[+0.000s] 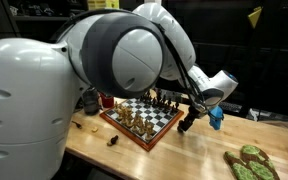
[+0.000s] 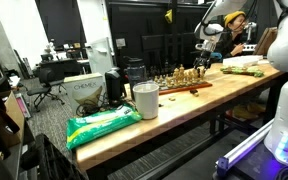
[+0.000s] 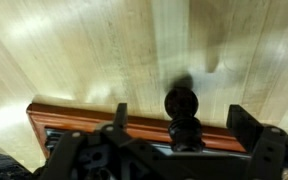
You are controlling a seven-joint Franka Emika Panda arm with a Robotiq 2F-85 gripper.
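Observation:
In the wrist view my gripper is open, its two black fingers spread to either side of a dark chess piece [image 3: 182, 103]. The piece has a rounded top and overlaps the brown wooden border [image 3: 144, 126] of the chessboard; whether it touches a finger I cannot tell. From the first exterior view, the gripper [image 1: 189, 119] hangs low over the table at the board's right side. The chessboard [image 1: 135, 108] carries several light brown pieces [image 1: 134, 122] in front and dark pieces [image 1: 165, 100] along its back.
A small dark piece [image 1: 113, 141] lies on the table in front of the board. Green patterned cloth-like items [image 1: 252, 163] are at the right. A white container [image 2: 147, 100] and a green bag [image 2: 104, 124] stand at the table's other end. Bare wood [image 1: 184, 155] lies in front.

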